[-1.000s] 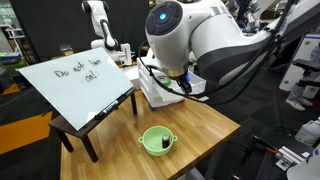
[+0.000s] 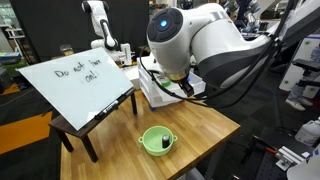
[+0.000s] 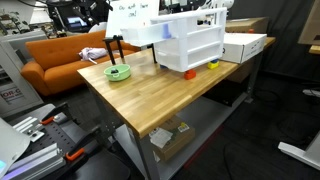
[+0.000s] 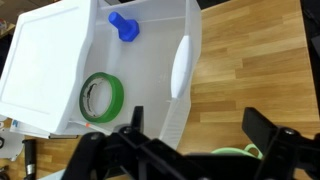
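Note:
My gripper stands open in the wrist view, its two dark fingers wide apart with nothing between them. Below and to its left is an open white bin [image 4: 149, 70]. Inside lie a roll of green tape [image 4: 103, 97] and a blue piece [image 4: 124, 26]. A green bowl [image 2: 148, 146] rests on the table with a dark object [image 2: 166, 141] in it. Only part of its rim [image 4: 236, 151] shows in the wrist view, at the bottom between the fingers. The arm hides part of the bin in exterior view 1.
A board with handwriting [image 2: 80, 85] leans on a dark stand at the left. In exterior view 2, a red item [image 3: 190, 74] and a yellow item [image 3: 213, 64] sit near the white bin, with a white carton [image 3: 243, 46] beyond. Bare wooden table [image 3: 150, 98] lies in front.
The arm has shifted slightly to the right in exterior view 1. The bowl and the board have stayed where they were.

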